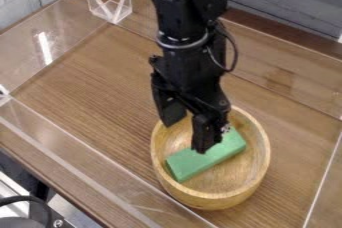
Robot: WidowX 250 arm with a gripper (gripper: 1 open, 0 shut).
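A round wooden bowl [214, 188] sits at the lower middle, holding a green block [201, 160] lying at a slant. My black gripper [190, 114] hangs over the bowl's back part, its fingers apart and open, with nothing seen between them. It partly hides the bowl's back and the upper end of the block.
The wooden table [74, 87] is mostly clear at left and right. A small clear plastic holder [110, 2] stands at the back left. A dark cable lies at the lower left edge.
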